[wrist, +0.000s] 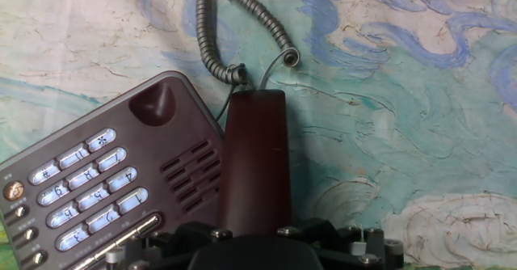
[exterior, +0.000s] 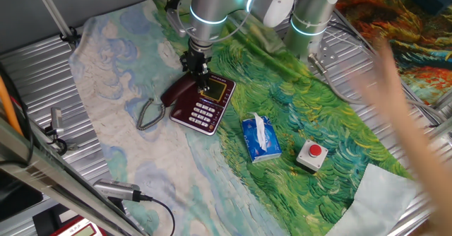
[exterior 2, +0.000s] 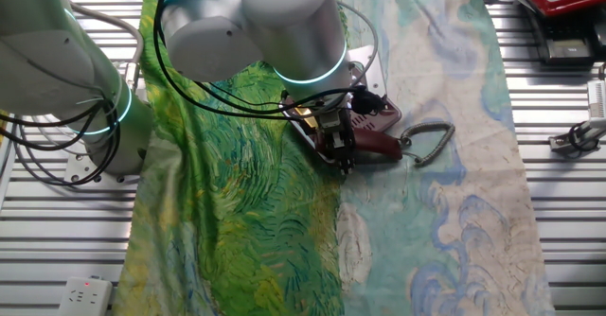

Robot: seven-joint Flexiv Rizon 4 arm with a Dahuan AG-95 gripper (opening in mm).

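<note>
A dark red desk phone with pale keys sits on the painted cloth. Its handset runs along the phone's side, skewed to the body, and one cradle hollow shows empty. My gripper points down at the handset's end near the display. In the wrist view the gripper is at the bottom edge, with the handset running in beneath it. The gripper overlaps the handset in the second exterior view. Its fingertips are hidden, so whether they are closed on the handset cannot be told.
A coiled cord loops out from the handset's far end. A blue tissue pack and a red-button box stand to the phone's right. A blurred human arm reaches in at the right. Cloth beside the handset is clear.
</note>
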